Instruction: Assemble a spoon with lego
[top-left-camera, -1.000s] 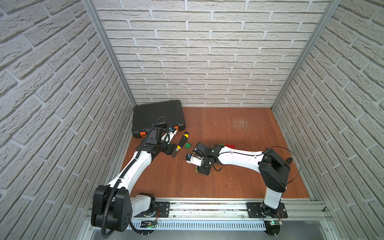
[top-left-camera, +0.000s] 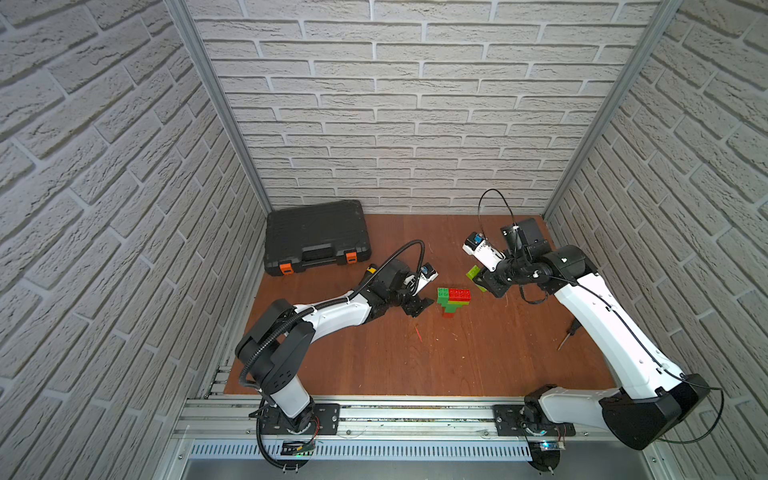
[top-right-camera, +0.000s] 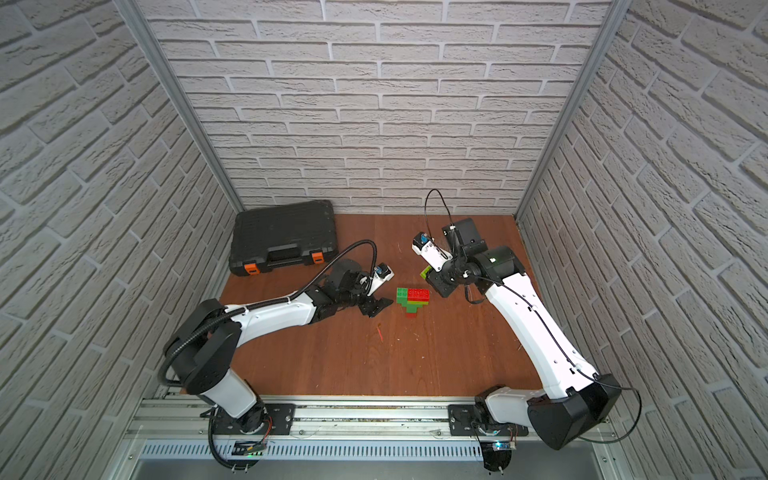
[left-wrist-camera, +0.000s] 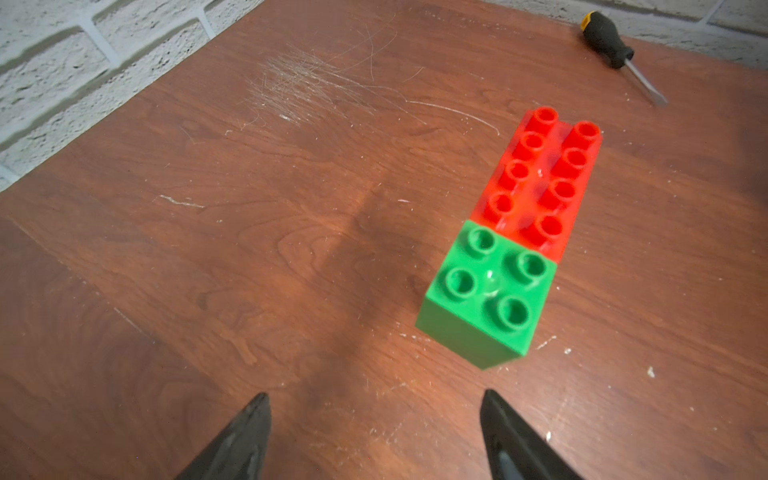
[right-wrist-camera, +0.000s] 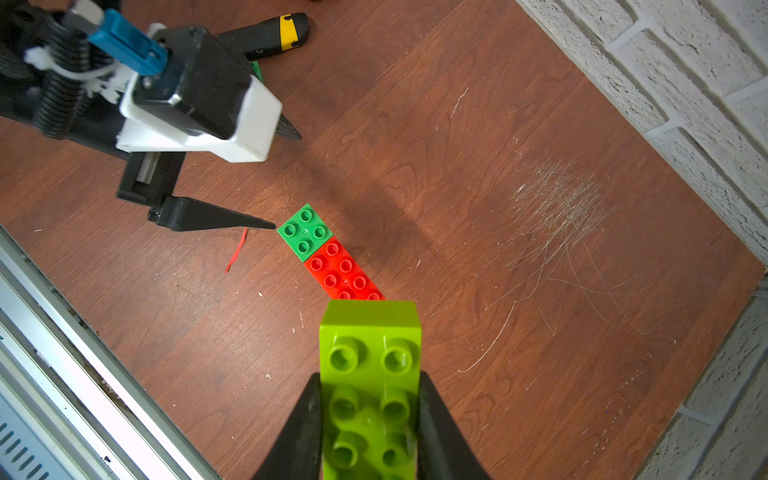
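Observation:
A built lego piece, with a green brick (left-wrist-camera: 493, 280) at one end and a red brick (left-wrist-camera: 544, 184) beside it on top, stands at table centre; yellow, green and red show below in the top views. My left gripper is open just left of it, fingers pointing toward the green end, nothing between them. My right gripper is raised to the right of and above the piece, shut on a light-green brick (right-wrist-camera: 369, 336) with studs facing the wrist camera.
A black case (top-left-camera: 316, 232) fills the back left. A screwdriver (top-left-camera: 570, 332) lies at the right, and a yellow-black tool (right-wrist-camera: 272, 36) lies behind my left arm. A red strip (right-wrist-camera: 236, 249) lies near the centre. The back right is clear.
My right gripper has risen and moved right with the light-green brick. My left gripper has moved from the back left toward the central lego piece.

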